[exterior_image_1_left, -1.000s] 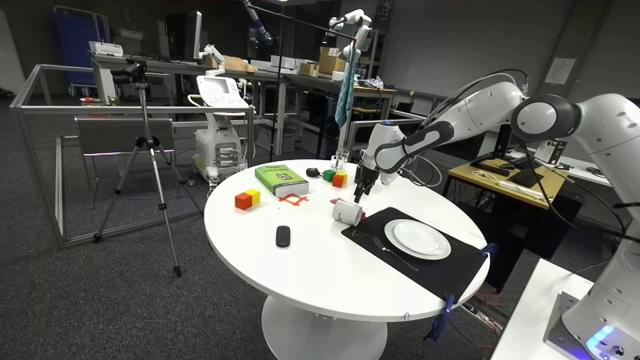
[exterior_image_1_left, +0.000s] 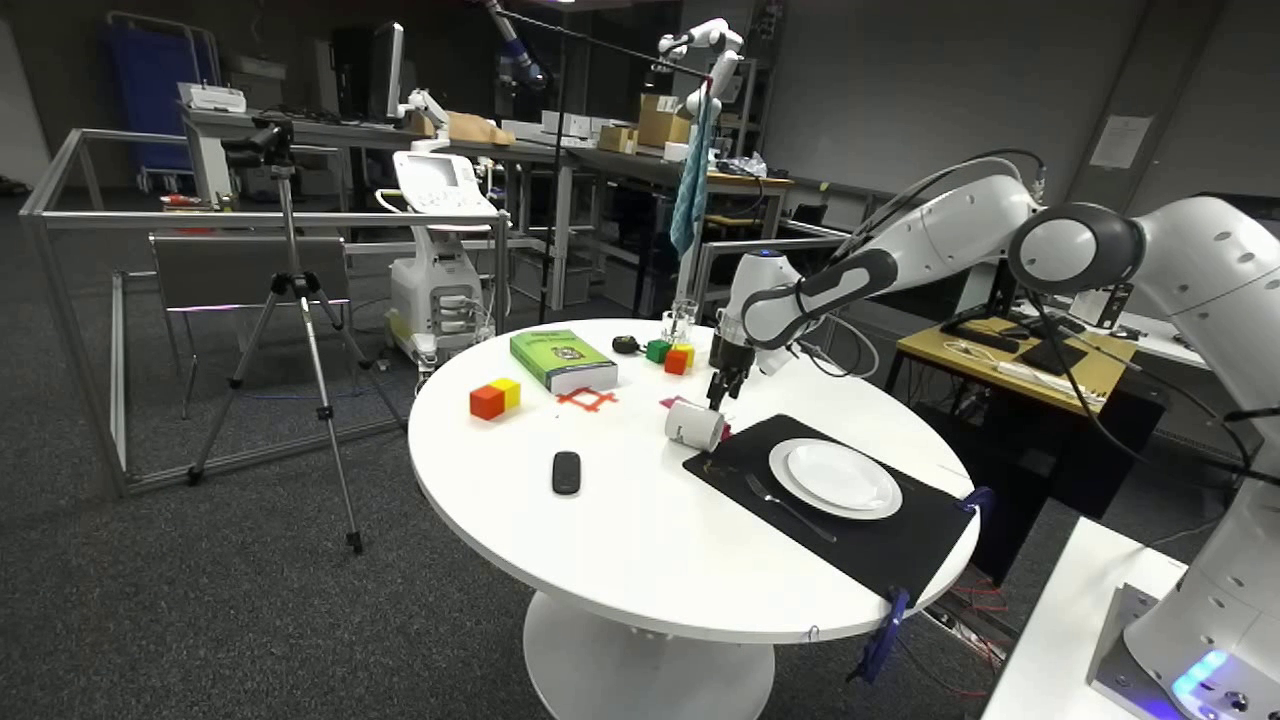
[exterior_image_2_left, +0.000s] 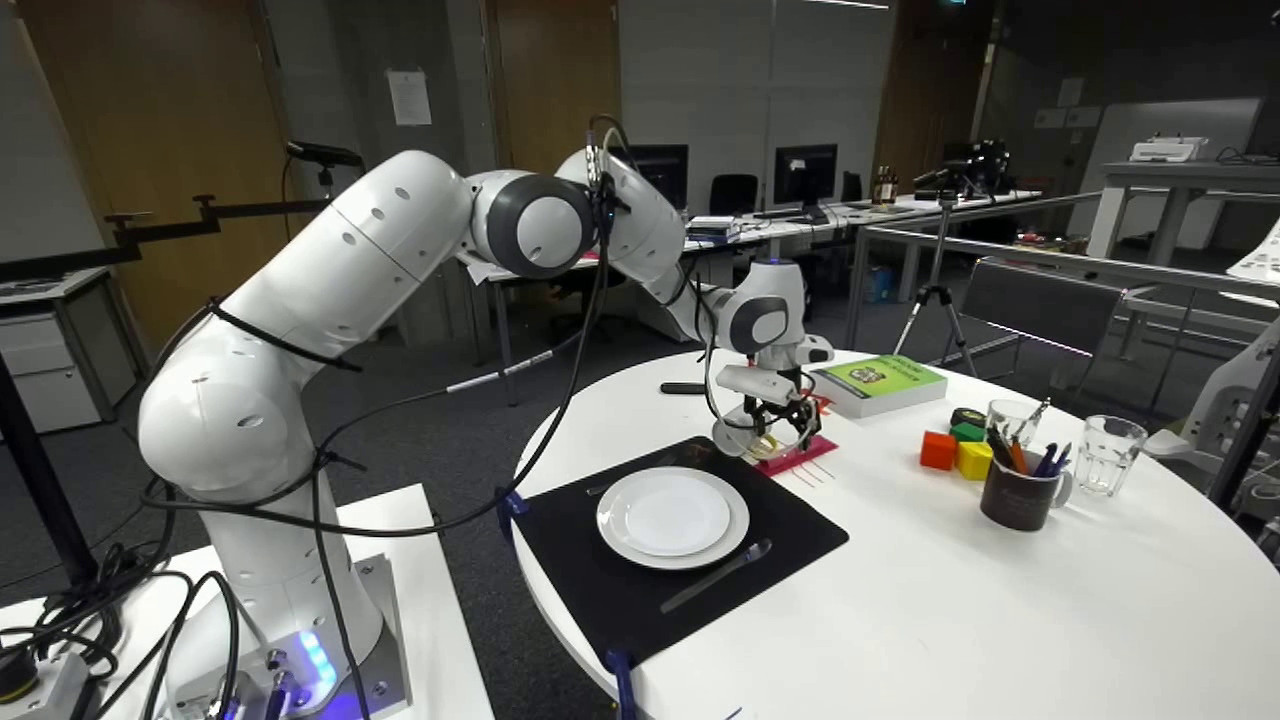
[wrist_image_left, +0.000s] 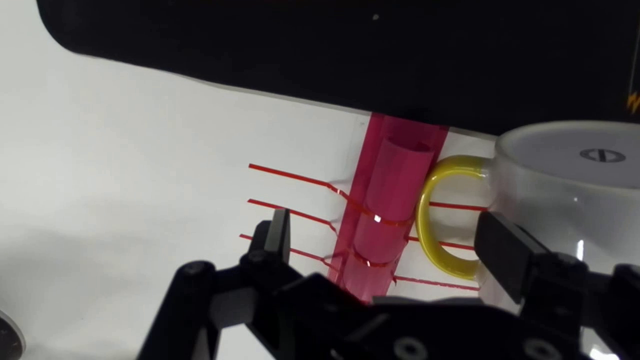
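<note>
A white mug (exterior_image_1_left: 693, 425) lies on its side by the edge of the black placemat (exterior_image_1_left: 768, 434). In the wrist view its yellow handle (wrist_image_left: 424, 222) points toward the gap between my fingers, and its base faces the mat. My gripper is open just above it. One finger (wrist_image_left: 507, 255) overlaps the mug's wall beside the handle; I cannot tell whether they touch. The other finger (wrist_image_left: 277, 234) is over bare table. Between them lies a pink tubular piece with red strips (wrist_image_left: 390, 186), partly hidden by the gripper body.
On the mat are white plates (exterior_image_2_left: 672, 516), a spoon (exterior_image_2_left: 716, 576) and a fork. Farther off stand a green book (exterior_image_1_left: 564, 360), colored blocks (exterior_image_1_left: 494, 398), a dark pen mug (exterior_image_2_left: 1020, 494) and glasses (exterior_image_2_left: 1107, 454). The table's front left is mostly clear around a black mouse-like object (exterior_image_1_left: 566, 473).
In exterior view 1 my gripper has come slightly lower, closer to the mug. The mug and the other table items keep their places.
</note>
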